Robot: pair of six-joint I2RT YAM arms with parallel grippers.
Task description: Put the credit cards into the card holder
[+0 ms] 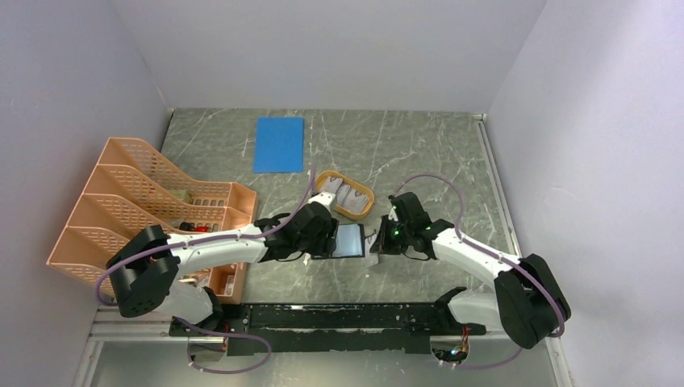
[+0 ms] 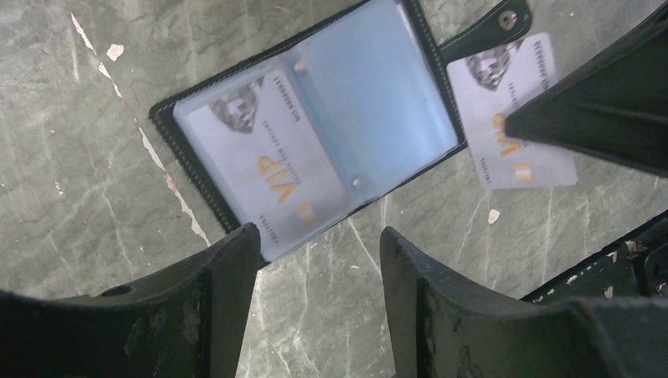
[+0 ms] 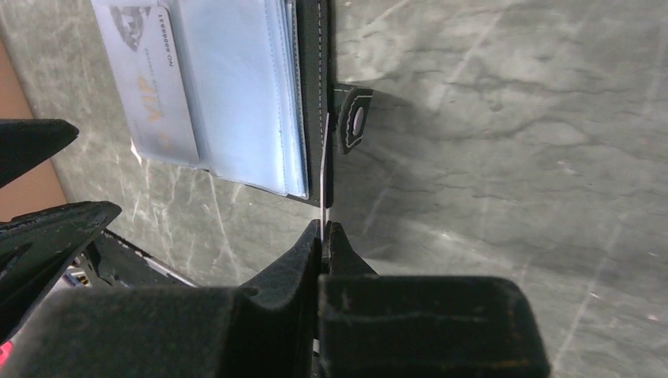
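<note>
The open black card holder point(image 2: 378, 87) lies on the table, with a VIP card point(image 2: 272, 150) inside its left clear pocket and no card showing in the right one. My left gripper stands open at the holder's edge, nothing between its fingers; the top view has this gripper point(image 1: 329, 240) over the holder's left part. A second white card point(image 2: 516, 150) is pinched by my right gripper point(image 1: 380, 245). In the right wrist view this card point(image 3: 324, 169) appears edge-on between the shut fingertips, beside the holder's strap point(image 3: 354, 118). Whether card and holder touch cannot be told.
Behind the holder sits a yellow-rimmed tray point(image 1: 369, 193) of several cards. A blue sheet point(image 1: 278, 145) lies at the back. At left stands an orange slotted organizer point(image 1: 121, 201). The table's right side point(image 1: 444, 153) is clear.
</note>
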